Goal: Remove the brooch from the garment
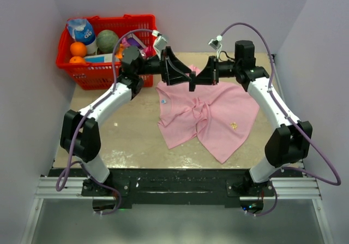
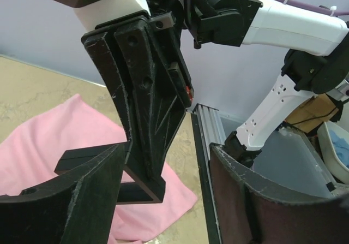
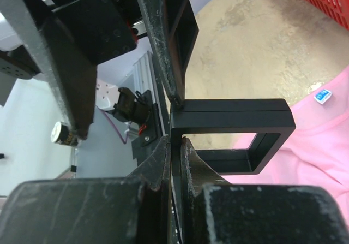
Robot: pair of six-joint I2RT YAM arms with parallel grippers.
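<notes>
The pink garment point(image 1: 226, 110) lies rumpled on the table. A small gold brooch-like piece point(image 1: 234, 125) sits on its right part, and a small blue-and-white piece point(image 3: 323, 96) on its left part. Well above the cloth, my right gripper is shut on one edge of a black rectangular frame point(image 3: 234, 113). My left gripper stands open, facing the right one, with the right gripper's fingers point(image 2: 144, 91) and the frame showing between and behind its fingers. One left fingertip point(image 3: 175, 88) appears at the frame's upper corner; whether it touches, I cannot tell.
A red basket point(image 1: 92, 76) with oranges point(image 1: 78, 49), a melon point(image 1: 107, 41) and packages stands at the back left. Bare tabletop point(image 1: 122, 135) lies left of the garment. Both arms meet closely over the garment's back part.
</notes>
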